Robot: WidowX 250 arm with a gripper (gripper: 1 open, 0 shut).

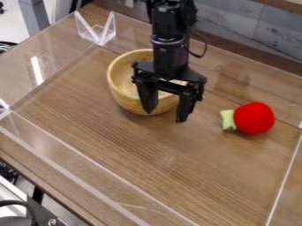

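My black gripper (167,101) hangs over a tan bowl (122,76) near the upper middle of the table (130,159), its two fingers spread open. The bowl's inside is largely hidden behind the gripper and arm. To the right lies a red round object (253,118) with a pale green piece at its left side.
The table's front and left are clear wood. A grey back wall (248,35) borders the far right edge. A clear plastic V-shaped piece shows at the back left.
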